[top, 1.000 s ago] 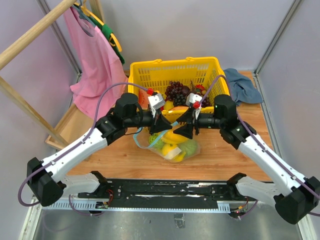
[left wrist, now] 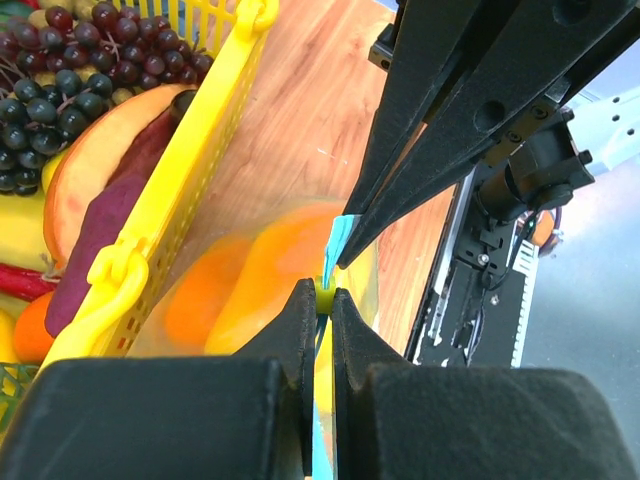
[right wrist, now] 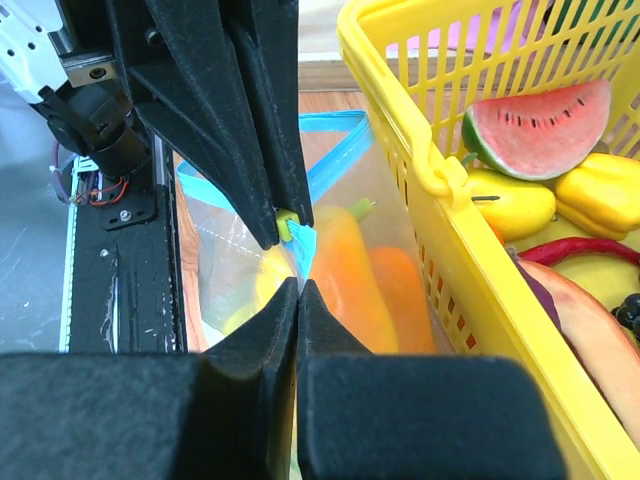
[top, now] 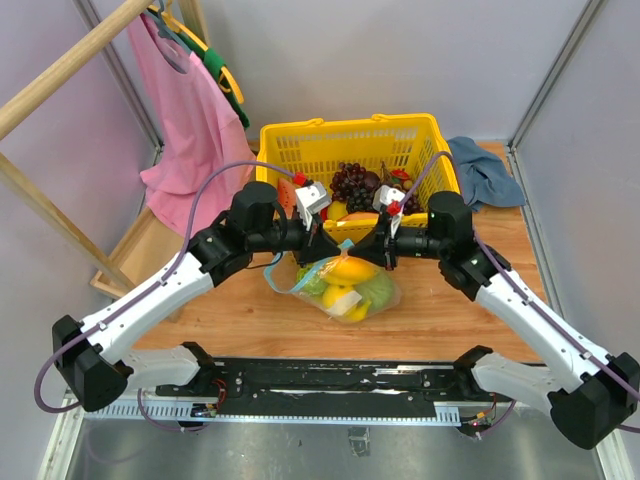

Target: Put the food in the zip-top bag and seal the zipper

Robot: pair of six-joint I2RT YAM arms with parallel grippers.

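Observation:
The zip bag (top: 339,298) holding yellow, orange and green produce lies on the wooden table in front of the yellow basket. My left gripper is shut on the bag's blue zipper (left wrist: 336,240), with its yellow slider (right wrist: 287,220) showing at the fingertips. My right gripper is shut right beside it, its tips by the zipper strip; nothing clearly shows between its fingers. The far part of the blue zipper forms an open loop toward the left in the top view.
The yellow basket (top: 281,138) with fruit stands just behind the bag. A blue cloth (top: 486,180) lies at the back right. A wooden rack with pink clothing (top: 175,130) stands at the left. The table front is clear.
My right arm is about where it was a second ago. My left gripper and the bag look almost unchanged.

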